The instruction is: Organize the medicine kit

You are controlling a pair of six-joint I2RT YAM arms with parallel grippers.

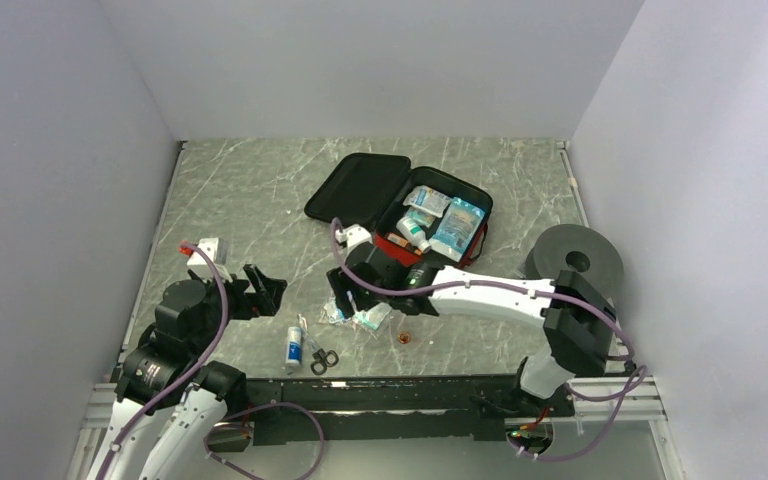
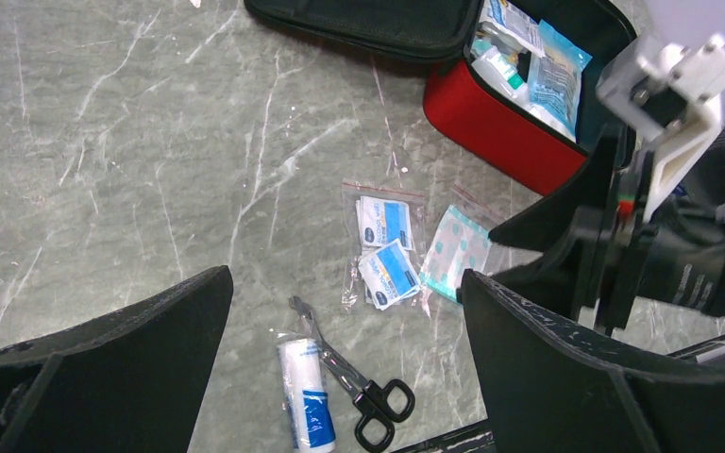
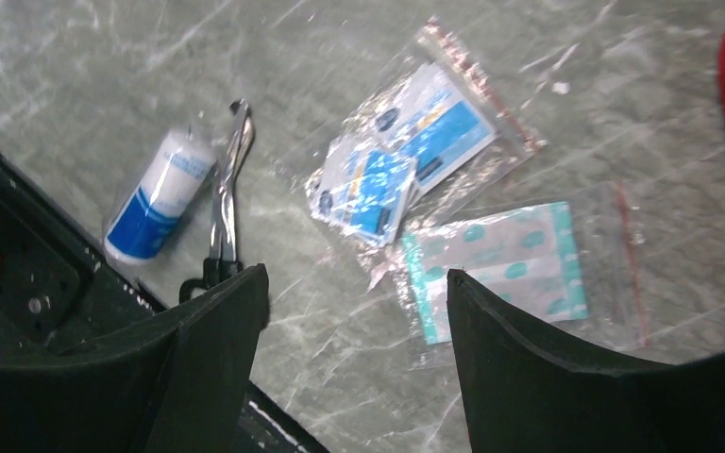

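Note:
The red-and-black medicine case (image 1: 430,256) lies unfolded at the back, its black lid (image 1: 360,187) flat to the left. A white bottle (image 1: 412,233) and several packets are inside the case. My right gripper (image 1: 343,297) stands open above two clear bags, nothing between its fingers. One bag holds blue-and-white sachets (image 3: 444,132); the other holds a mint-dotted packet (image 3: 505,269). Scissors (image 2: 349,377) and a blue-and-white roll in clear wrap (image 2: 307,394) lie near the front edge. My left gripper (image 1: 266,291) is open and empty, left of these things.
A dark grey round spool (image 1: 575,262) stands on the right of the table. A small coppery object (image 1: 404,338) lies near the front. Bare table stretches left of the case. Walls close in the sides and back.

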